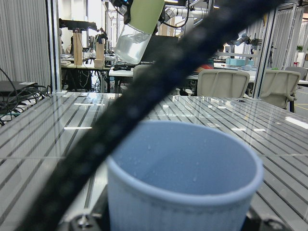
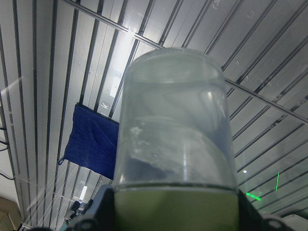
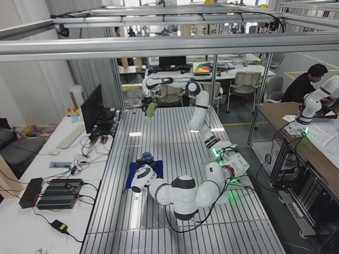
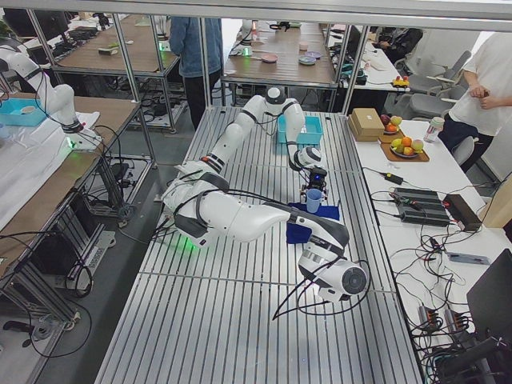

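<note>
A light blue cup (image 1: 185, 192) stands upright in my left gripper (image 3: 146, 162) over the dark blue cloth (image 2: 91, 139); the gripper appears shut on it. Higher and farther back in the camera left view, my right gripper (image 3: 148, 107) is shut on a clear bottle with a green band (image 2: 175, 144), tilted, with liquid visible inside. In the left wrist view the bottle hangs above and beyond the cup. The fingers of both grippers are mostly hidden by what they hold.
The slatted metal table (image 3: 175, 137) is largely clear. A side desk (image 3: 63, 206) with a monitor, cables and black boxes runs along one edge. A teal bin (image 4: 318, 130) shows in the camera right view. Aluminium frame posts surround the table.
</note>
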